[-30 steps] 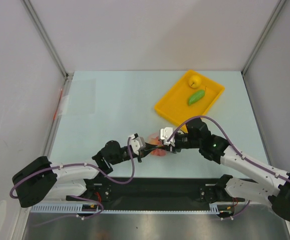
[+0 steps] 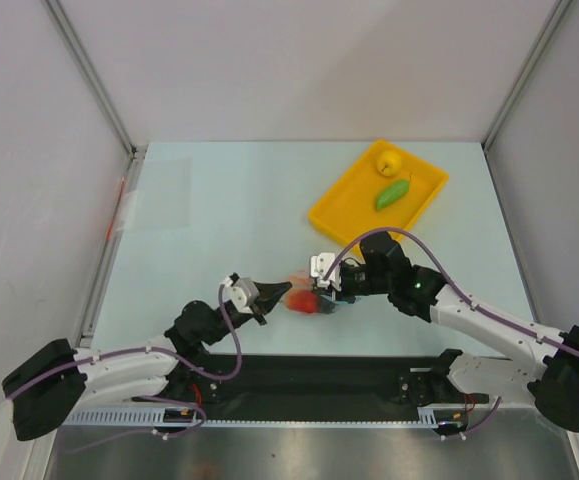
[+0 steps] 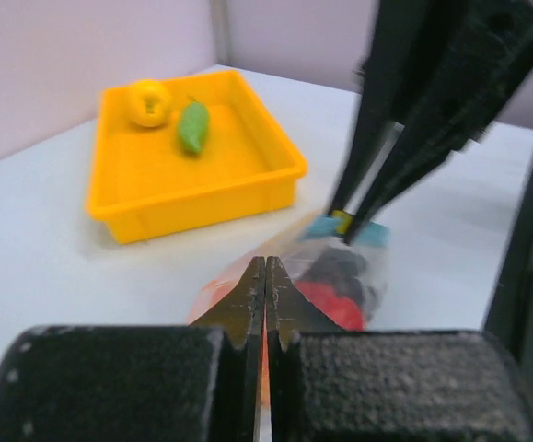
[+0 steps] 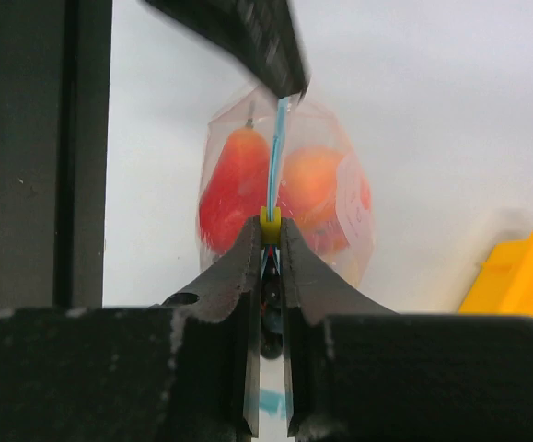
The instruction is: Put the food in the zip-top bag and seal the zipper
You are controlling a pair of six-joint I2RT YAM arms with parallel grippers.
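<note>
The clear zip top bag (image 4: pixel 353 203) lies on the table between my grippers, its blue zipper strip (image 4: pixel 274 157) stretched along its top. Through the film show a red pear-shaped food item (image 4: pixel 234 189), an orange-red round one (image 4: pixel 310 180) and a dark one (image 4: pixel 271 308). My right gripper is shut on the small yellow slider (image 4: pixel 271 219) of the zipper. At the strip's far end in the right wrist view is the tip of my left gripper. It is shut, with nothing visible between its fingers; contact with the strip cannot be made out.
A yellow bin (image 2: pixel 344 205) stands at the back right, holding a yellow round item (image 2: pixel 388 163) and a green one (image 2: pixel 392 194). The white table (image 2: pixel 229 220) is clear at the back left. A dark front edge (image 2: pixel 299 375) lies close to both arms.
My left gripper has drawn leftward and slightly toward the front, away from the right one. The right gripper has shifted a little left. More of the red food shows between them.
</note>
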